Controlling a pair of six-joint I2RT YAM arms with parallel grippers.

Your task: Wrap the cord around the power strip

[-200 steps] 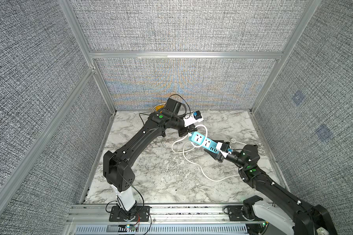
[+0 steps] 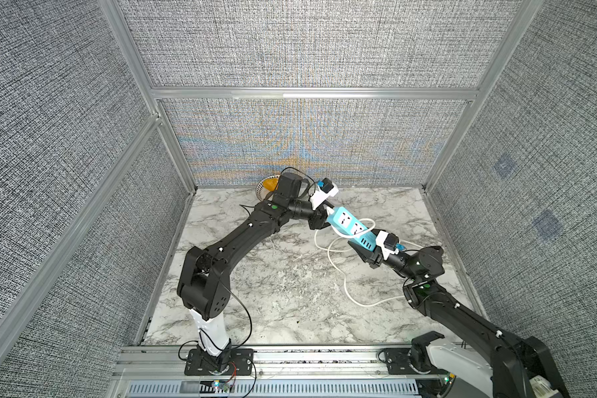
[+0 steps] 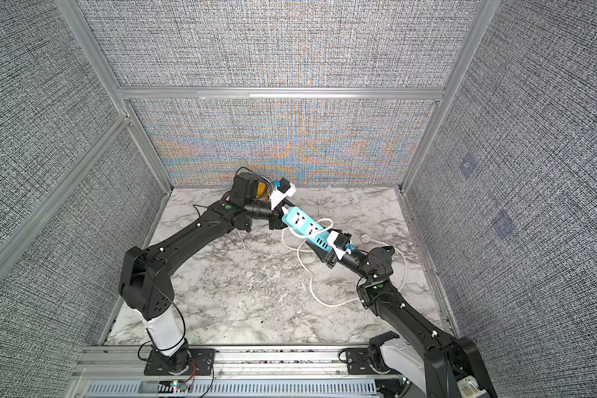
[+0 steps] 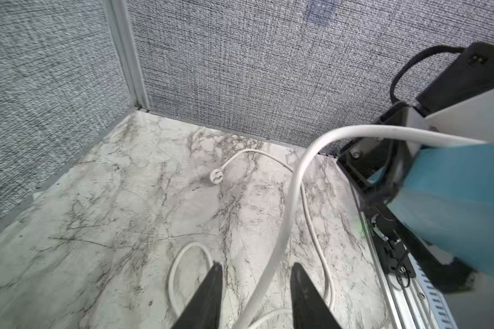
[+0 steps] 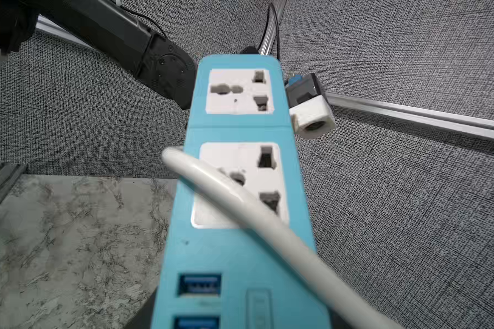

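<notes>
A light blue power strip (image 2: 355, 227) with white sockets is held above the table, its lower end between the fingers of my right gripper (image 2: 366, 250), which is shut on it. The strip fills the right wrist view, where the white cord (image 5: 236, 203) crosses its face diagonally over the second socket. At the strip's far end, my left gripper is part open. Between its fingers the cord (image 4: 282, 230) passes with gaps on both sides, arching up toward the strip. More cord (image 3: 313, 292) lies in loose curves on the table.
The cord's round plug (image 4: 216, 176) rests on the marble table (image 2: 265, 285) at the right. A basket with something orange (image 2: 269, 184) stands behind the left arm. The front left of the table is clear.
The strip has tilted more steeply and shifted slightly right. The cord loop over it has slid toward the right gripper. The left arm has moved a little beside the strip's far end.
</notes>
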